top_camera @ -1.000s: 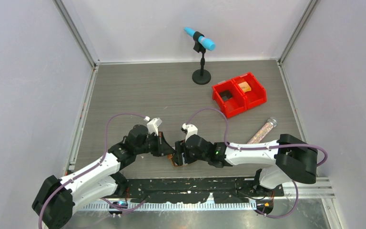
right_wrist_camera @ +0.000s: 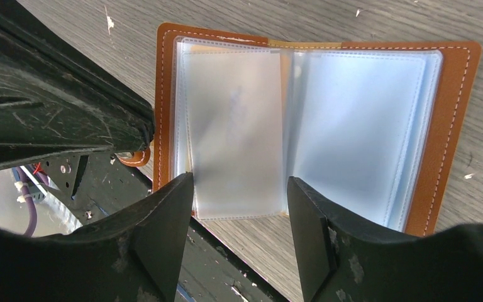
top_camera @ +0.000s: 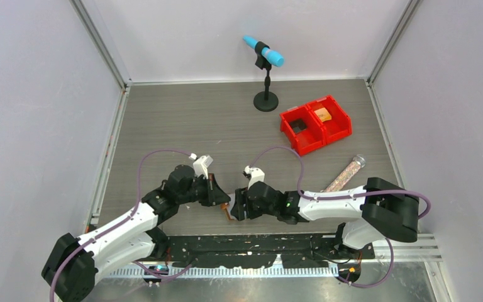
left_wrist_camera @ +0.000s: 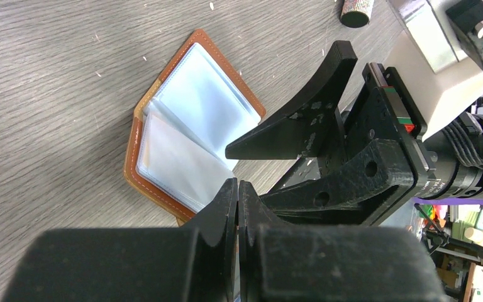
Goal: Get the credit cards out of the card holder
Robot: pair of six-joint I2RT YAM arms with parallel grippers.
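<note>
The brown card holder (right_wrist_camera: 453, 126) lies spread open on the table, its pages clear or whitish. In the right wrist view one translucent sleeve (right_wrist_camera: 239, 126) stands out on the left half; no printed card can be made out. Over this half my right gripper is open, with nothing held between its fingers. My left gripper is shut at the holder's edge. A brown strap tab (right_wrist_camera: 137, 158) shows by its fingertips; whether it is pinched I cannot tell. From above, both grippers hide most of the holder (top_camera: 227, 212).
A red two-part bin (top_camera: 302, 130) stands at the back right, with a dark item and a yellowish one inside. Near the right arm lies a glittery tube (top_camera: 344, 173). A blue microphone (top_camera: 264, 51) on a stand is at the back. The table's left rear is clear.
My right gripper has shifted slightly to the right, and more of the holder's pale pages shows between the two grippers. The left arm has stayed in place.
</note>
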